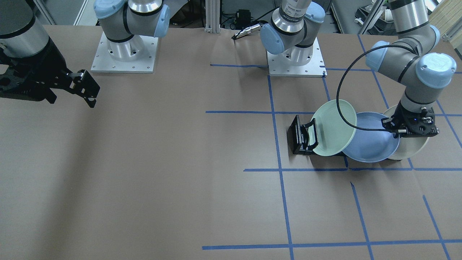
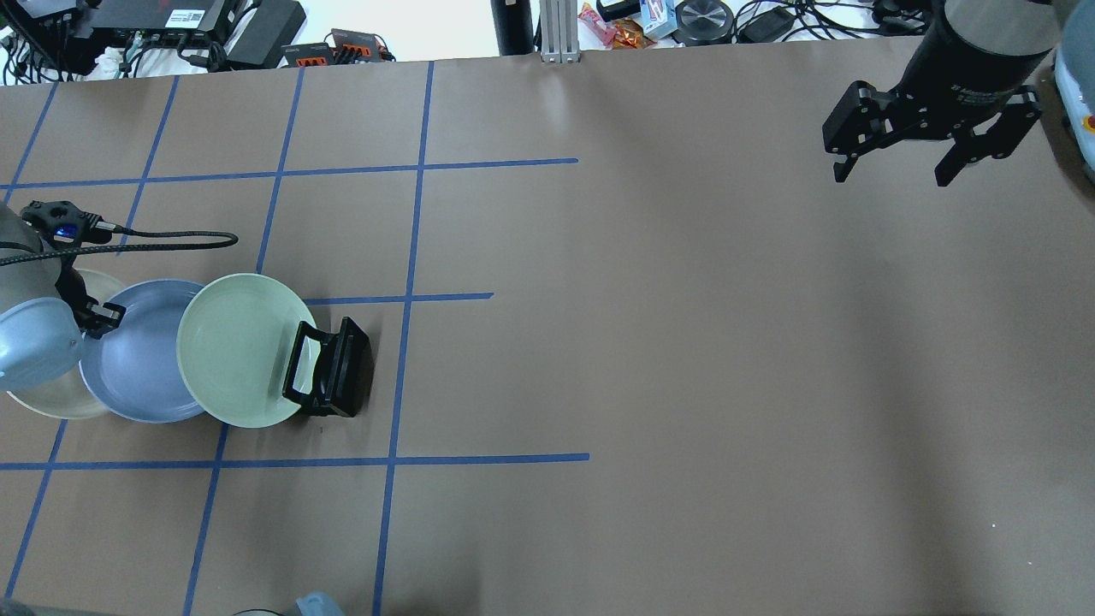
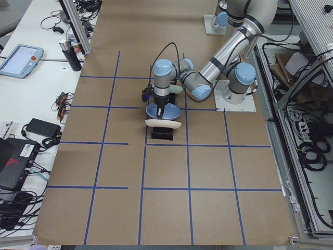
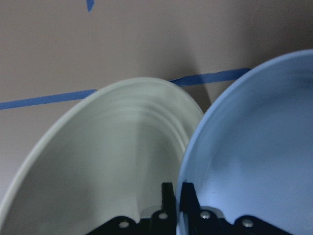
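Three plates stand tilted in a black rack (image 1: pixel 299 136): a mint plate (image 1: pixel 331 130), a blue plate (image 1: pixel 368 143) in the middle and a white plate (image 1: pixel 413 147). My gripper is at the rim between the white and blue plates. In the left wrist view its fingertips close on the blue plate's rim (image 4: pixel 205 122), with the white plate (image 4: pixel 112 161) just to the left. Much of the gripper is hidden behind its housing in the other views.
Another black gripper (image 2: pixel 929 123) hangs over the far right of the top view. Robot bases stand along the table's edge. The middle and right of the table (image 2: pixel 698 359) are clear.
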